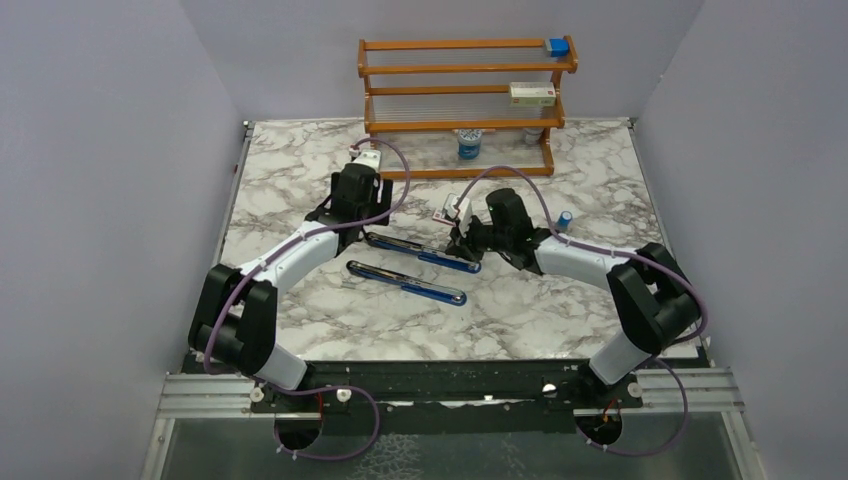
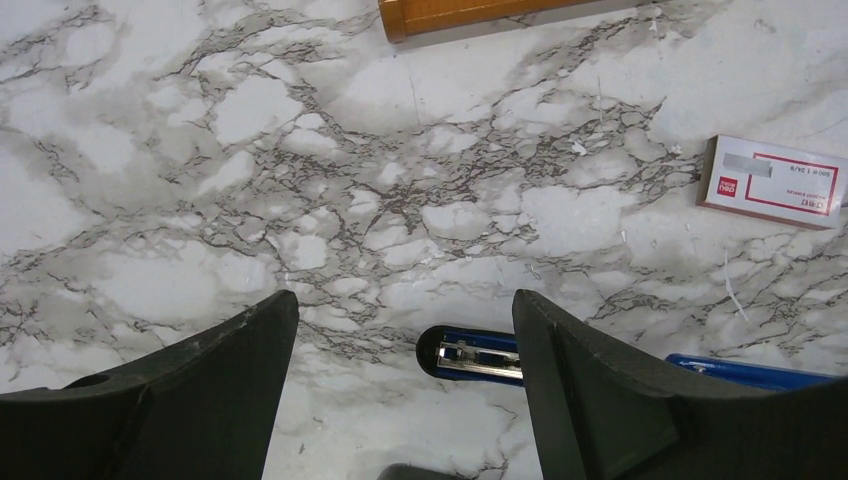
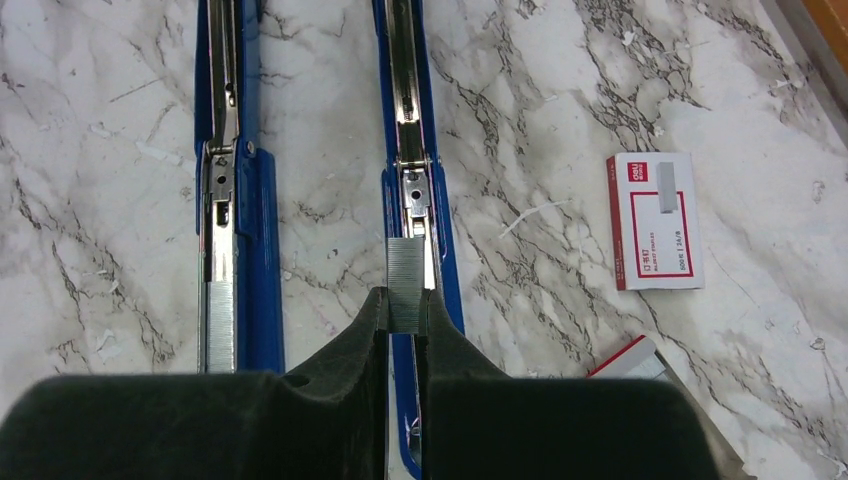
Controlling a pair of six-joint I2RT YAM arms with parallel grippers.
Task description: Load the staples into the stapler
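Observation:
Two long blue staplers lie opened flat on the marble table, the far one (image 1: 420, 252) and the near one (image 1: 405, 283). In the right wrist view, my right gripper is shut on a strip of staples (image 3: 405, 268), held over the channel of the far stapler (image 3: 404, 100); whether it touches cannot be told. A strip of staples (image 3: 221, 320) lies in the near stapler's channel (image 3: 265, 250). My left gripper stands part open with nothing between its fingers, above the end of the far stapler (image 2: 480, 355).
A white-and-red staple box (image 3: 655, 220) lies behind the far stapler. Another open box (image 3: 640, 362) is partly hidden by my right gripper. A wooden rack (image 1: 460, 125) stands at the back, and a blue-capped bottle (image 1: 564, 221) on the right. A small grey strip lies in front of the near stapler's left end.

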